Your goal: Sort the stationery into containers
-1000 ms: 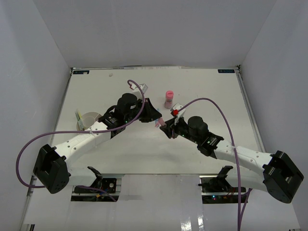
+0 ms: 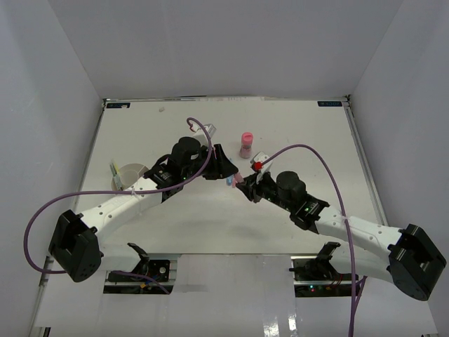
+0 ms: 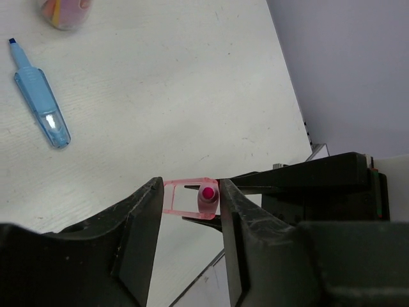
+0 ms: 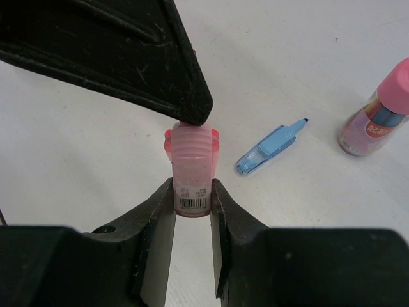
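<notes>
My right gripper is shut on a pink stationery piece (image 4: pixel 192 192), a barcode showing near its end. Facing it, my left gripper has its fingers apart. The pink piece's frame-like end (image 3: pixel 208 199) shows between them, and whether they press on it is unclear. From above, both grippers meet near the table's middle, with the pink piece (image 2: pixel 238 178) between them. A blue pen-like item (image 3: pixel 39 96) lies on the table close by, its dark tip bare.
A clear container with a pink lid (image 2: pixel 246 144) stands behind the grippers. At the left is a round white container (image 2: pixel 131 173), with slim items (image 2: pixel 115 174) beside its left edge. The table's right side (image 2: pixel 330 168) is clear.
My right arm has shifted slightly to the right, still carrying the pink piece. The left arm stays almost in place, its gripper a touch further right.
</notes>
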